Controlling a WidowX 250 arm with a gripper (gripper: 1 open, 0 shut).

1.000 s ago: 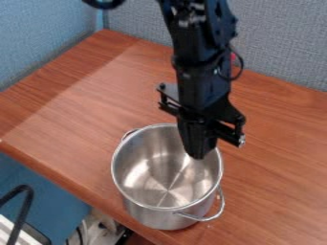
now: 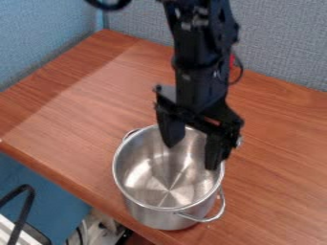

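Note:
A stainless steel pot point(image 2: 155, 188) with two wire handles stands on the wooden table near its front edge. The black gripper point(image 2: 192, 136) hangs over the back part of the pot's opening, pointing down, its fingers apart. I see nothing held between them. The pot's inside is partly hidden behind the gripper.
The wooden table point(image 2: 64, 105) is clear to the left and right of the pot. Grey padded walls bound it at the back and left. A small red thing is partly hidden behind the arm. A black cable and other items lie below the front-left edge.
The gripper has shifted slightly left and its fingers now look more spread and upright over the pot. The pot stands in the same place.

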